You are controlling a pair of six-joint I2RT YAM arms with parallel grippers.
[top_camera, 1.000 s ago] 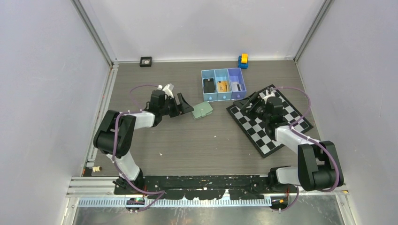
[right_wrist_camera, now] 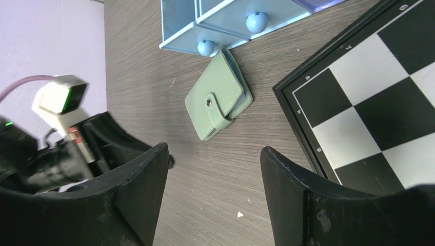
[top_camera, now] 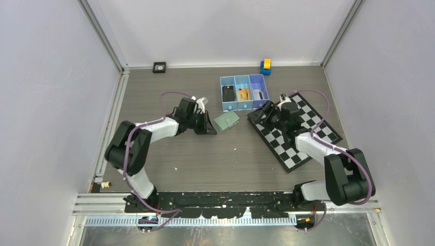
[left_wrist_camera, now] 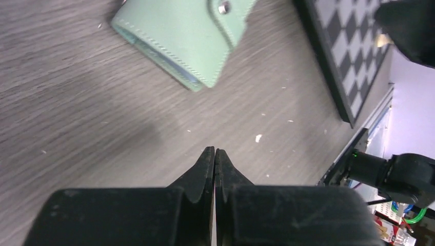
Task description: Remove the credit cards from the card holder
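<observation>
The pale green card holder (top_camera: 226,120) lies on the wooden table, its snap strap fastened in the right wrist view (right_wrist_camera: 215,97). My left gripper is shut, nothing between its fingers, over bare table just beside the holder's lower left in the top view. My right gripper stands open above the chessboard's left edge, right of the holder, with nothing between its fingers.
A blue-purple three-compartment organiser (top_camera: 228,106) holding cards and a dark item stands behind the holder. The chessboard (top_camera: 292,159) fills the right side. A black object (top_camera: 159,67) and a blue-yellow toy (top_camera: 265,67) are at the back. The front-centre table is clear.
My left gripper has moved right and slightly down in the top view, and has shut. Its fingers missed the card holder and came together beside it with nothing between them. The card holder has shifted a little to the right. My right arm has moved slightly left.
</observation>
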